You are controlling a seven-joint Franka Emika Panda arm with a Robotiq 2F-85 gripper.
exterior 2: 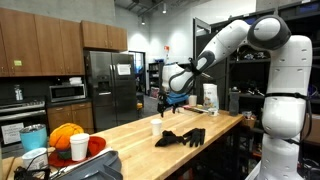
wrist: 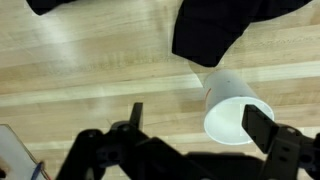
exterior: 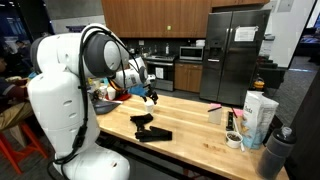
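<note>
A white cup (wrist: 226, 90) stands under my gripper in the wrist view, its round mouth showing between the spread fingers, nearer the right one. The gripper is open and holds nothing. In the first exterior view the cup (exterior: 149, 105) is on the wooden table, close below the gripper; the second exterior view also shows the cup (exterior 2: 156, 126) upright. A black cloth (wrist: 212, 30) lies just beyond the cup, and another is spread on the table in the first exterior view.
A red tray (exterior 2: 95, 146) with an orange item (exterior 2: 68, 138) and cups sits at one end of the table. At the other end are a bag (exterior: 258, 115), a bowl (exterior: 234, 139) and a dark canister (exterior: 276, 152). The table's middle is mostly clear.
</note>
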